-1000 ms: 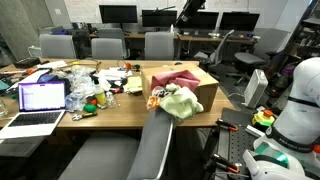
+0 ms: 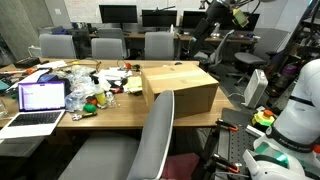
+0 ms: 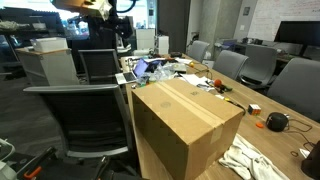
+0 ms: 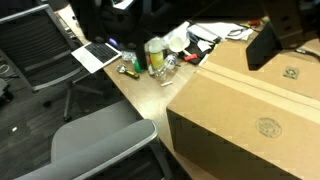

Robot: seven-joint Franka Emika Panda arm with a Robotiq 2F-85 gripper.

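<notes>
My gripper is open in the wrist view, its dark, blurred fingers (image 4: 282, 35) wide apart at the top with nothing held between them. A large brown cardboard box (image 3: 185, 120) stands on the table in exterior view 2, its top closed and taped. The same box (image 4: 250, 115) fills the lower right of the wrist view, below the fingers and apart from them. A grey chair back (image 2: 152, 142) is close to the box's near side and bare of cloth. Part of the gripper is lost against the dark background in the exterior views.
An open laptop (image 2: 39, 105) lies at the table's left end. Bottles, a roll of tape and clutter (image 2: 98, 85) occupy the middle. White cloth (image 3: 247, 158) lies beside the box, near a small dark round object (image 3: 277, 121). The box top is clear.
The green, orange and pink cloths over the chair and box are gone from there; a blurred reddish shape shows low by the chair. My arm has swung right and come nearer.
</notes>
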